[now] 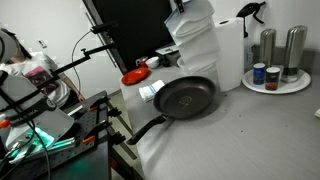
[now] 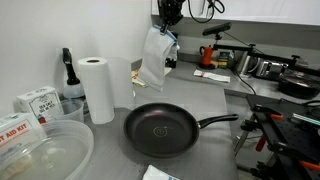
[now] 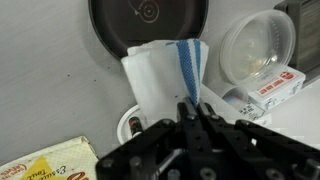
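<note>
A white cloth with a blue stripe (image 3: 160,80) hangs from my gripper, which is shut on its upper part. Its lower part hangs free in exterior view 2, where the cloth (image 2: 155,62) shows high above the counter behind the black frying pan (image 2: 160,130). From the other side, the cloth (image 1: 200,42) appears just beyond the far rim of the pan (image 1: 187,98), left of the paper towel roll. The pan looks empty. In exterior view 1 the gripper is mostly cut off by the top edge.
A paper towel roll (image 2: 97,90) stands near the pan, and a clear plastic bowl (image 2: 45,155) sits beside it. A white plate (image 1: 300,84) carries spice jars and tall grinders. The grey counter right of the pan is bare in exterior view 1.
</note>
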